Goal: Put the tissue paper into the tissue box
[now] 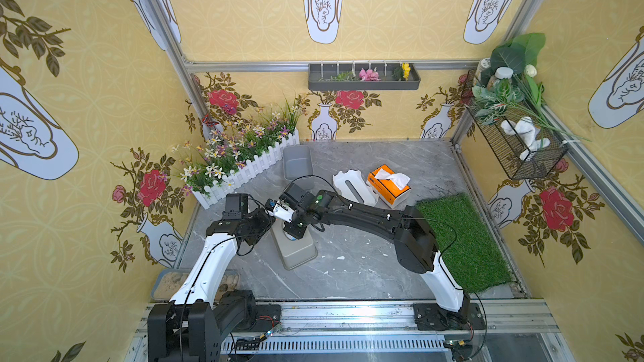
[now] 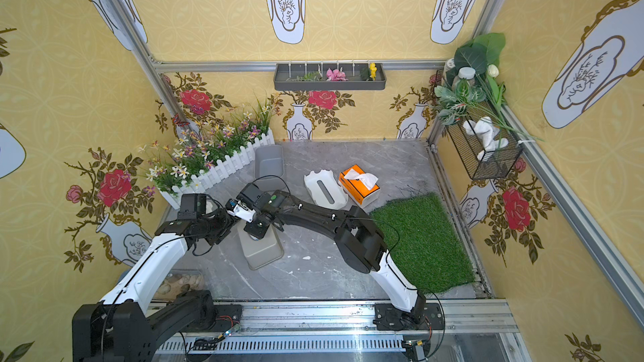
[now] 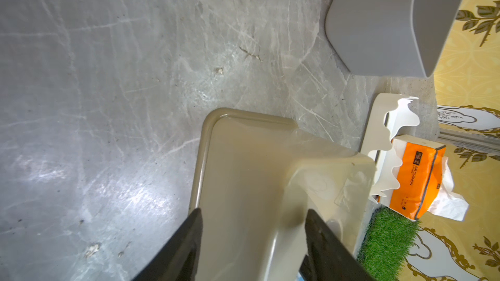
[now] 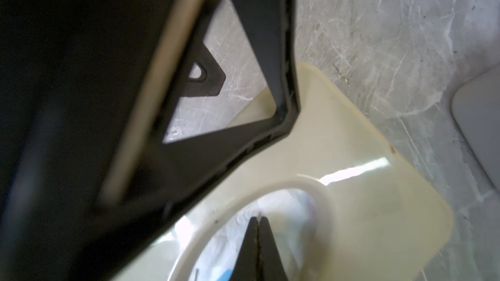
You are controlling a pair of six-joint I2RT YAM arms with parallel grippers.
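Observation:
A beige tissue box lies on the grey table, partly under my right arm. Through the oval opening in its top, the right wrist view shows white and blue material inside. My right gripper is shut at that opening, its fingertips together with nothing visible between them. At the box's left side, my left gripper stands open, with the tissue box showing between and beyond its fingers. Whether either finger touches the box, I cannot tell.
A grey container stands behind the box. Farther right are a white scalloped holder, an orange tissue pack with tissue sticking out, and a grass mat. A white-fenced flower row lines the back left. The front middle of the table is clear.

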